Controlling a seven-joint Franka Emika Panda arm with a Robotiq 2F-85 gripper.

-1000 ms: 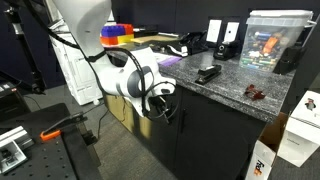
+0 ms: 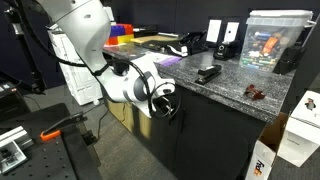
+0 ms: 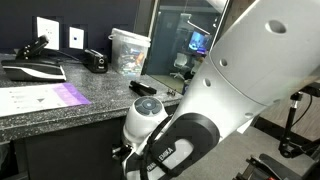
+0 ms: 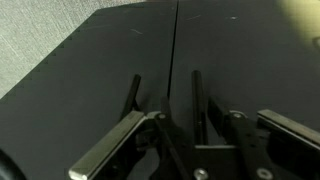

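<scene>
Dark cabinet doors [image 4: 90, 75] fill most of the wrist view, with a thin vertical seam between them. Two black bar handles show there: the left handle [image 4: 132, 95] and the right handle [image 4: 197, 92], one on each side of the seam. My gripper faces the doors with its fingers apart. The right handle appears between the fingers, but whether they touch it I cannot tell. In exterior view 1 the gripper [image 2: 168, 108] is low beside the cabinet front, below the counter; its fingers are small and dark there.
Above the doors runs a speckled counter [image 2: 235, 82]. On it are a black stapler-like object [image 2: 208, 73], a clear bin [image 2: 275, 40] and a dark reddish item [image 2: 254, 92]. White boxes [image 2: 300, 130] stand at the right. Grey floor [image 2: 130, 150] lies open before the cabinet.
Over the last second the arm has come down slightly, and its upper part has shifted a little to the left. The counter objects have stayed put.
</scene>
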